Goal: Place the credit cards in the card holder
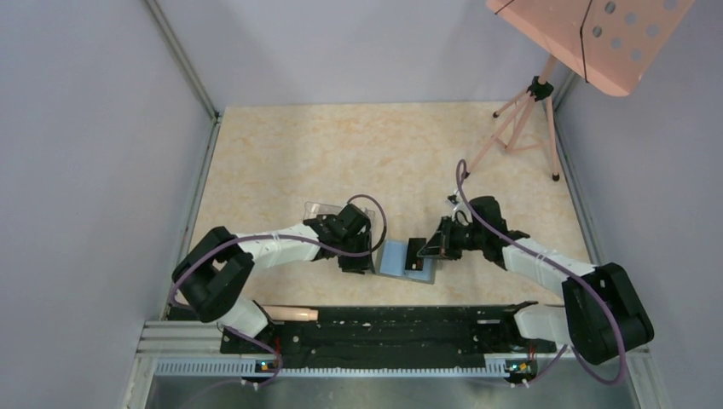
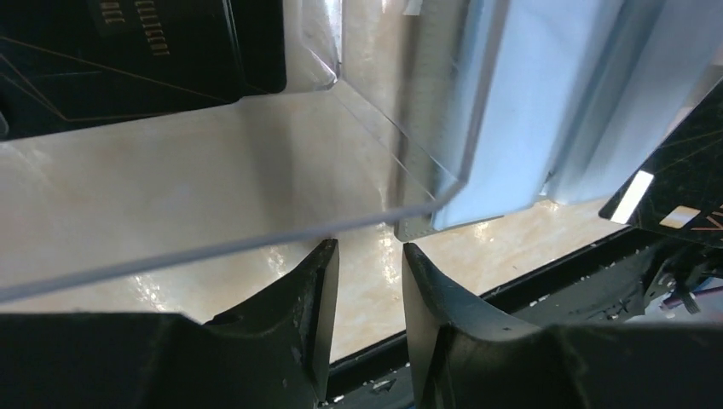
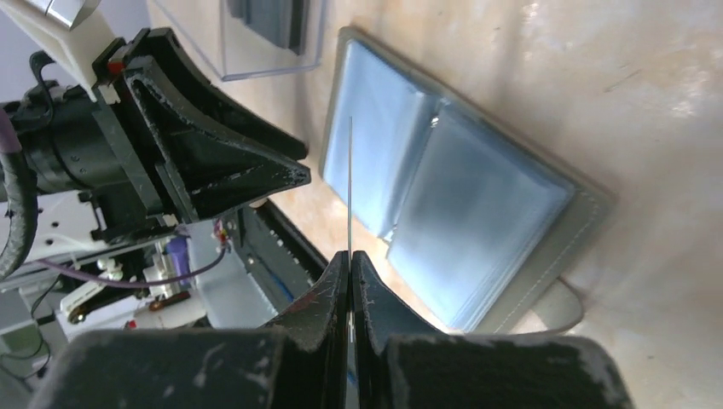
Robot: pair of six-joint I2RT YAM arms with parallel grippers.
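A black credit card point(image 1: 415, 254) is pinched in my right gripper point(image 1: 431, 253), over the open card holder point(image 1: 395, 258) with its pale blue pockets. Seen edge-on in the right wrist view, the card point(image 3: 349, 183) is a thin line rising from the shut fingers point(image 3: 334, 290). Whether it touches a pocket I cannot tell. The left gripper stands open and empty at the holder's left side, close to the clear box point(image 2: 465, 183). More black cards point(image 2: 128, 64) lie in that box. In the left wrist view the held card point(image 2: 673, 183) shows at the right edge.
The clear box point(image 1: 312, 208) is largely covered by the left arm in the top view. A pink tripod point(image 1: 520, 119) stands at the back right. Bare table point(image 1: 341, 149) stretches behind both arms, and a pink roll point(image 1: 290, 313) lies at the front edge.
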